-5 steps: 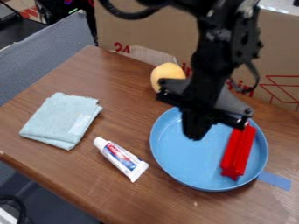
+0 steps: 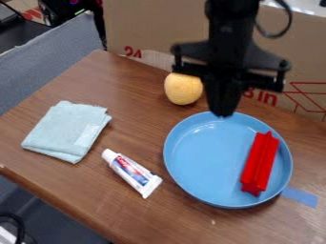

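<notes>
My black gripper (image 2: 224,100) hangs in the upper right, above the back rim of a blue plate (image 2: 199,167); its fingertips look close together, with nothing visible between them. A red bar-shaped object (image 2: 260,164) lies on the right side of the plate. Behind the plate, a round yellow fruit (image 2: 182,88) sits left of the gripper. A white toothpaste tube (image 2: 132,173) lies left of the plate, and a folded pale cloth (image 2: 67,128) is farther left on the wooden table (image 2: 76,191).
Cardboard (image 2: 140,33) stands along the back. A grey padded surface (image 2: 45,67) borders the table on the left. Bare wood shows in the back left and front. A strip of blue tape (image 2: 298,196) is at the right.
My gripper has risen toward the back, away from over the plate, uncovering more of the yellow fruit and the plate. The objects on the table have not moved.
</notes>
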